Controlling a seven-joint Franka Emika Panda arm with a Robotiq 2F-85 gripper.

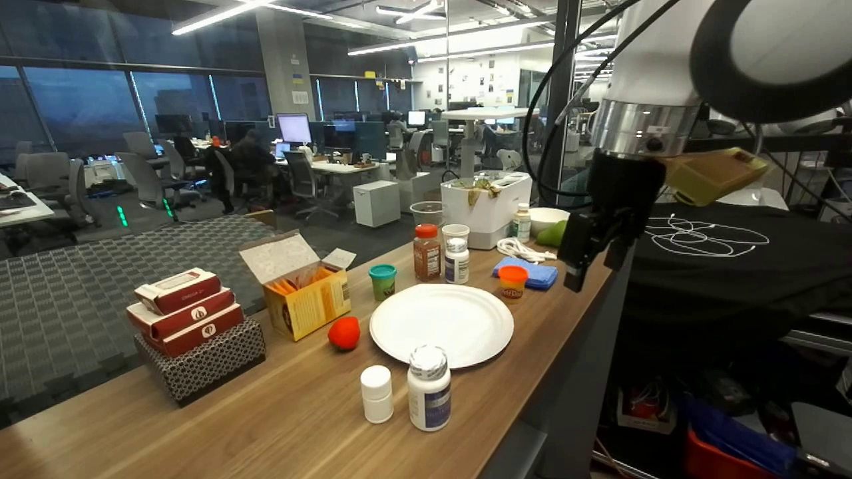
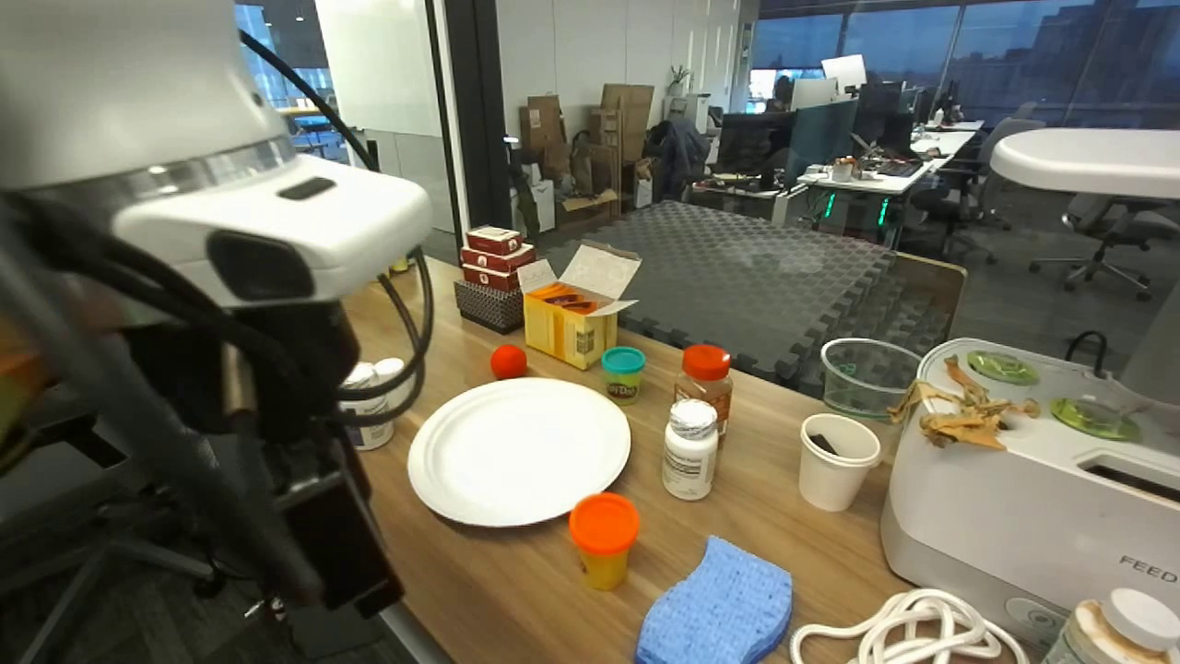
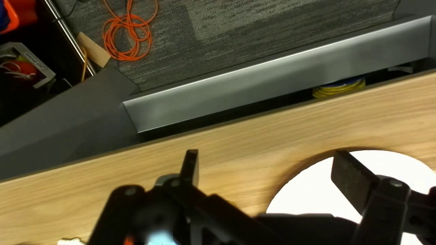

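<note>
My gripper (image 1: 592,267) hangs near the table's right-hand edge in exterior view 1, its black fingers spread with nothing between them. In the wrist view the gripper stands open over bare wood, one finger over the rim of a white plate (image 3: 318,179). The empty plate (image 2: 520,454) lies mid-table in exterior view 2. Beside it are a Play-Doh tub with an orange lid (image 1: 512,283), one with a teal lid (image 1: 383,282), and a red ball-like object (image 1: 344,332). A blue sponge (image 2: 721,605) lies past the orange-lidded tub.
Two white bottles (image 1: 429,391) stand at the near end. A red-lidded jar (image 1: 427,254), another white bottle (image 1: 456,262) and a paper cup (image 2: 837,459) line the far side. An open yellow box (image 1: 307,297) and stacked red boxes (image 1: 185,311) are at the left.
</note>
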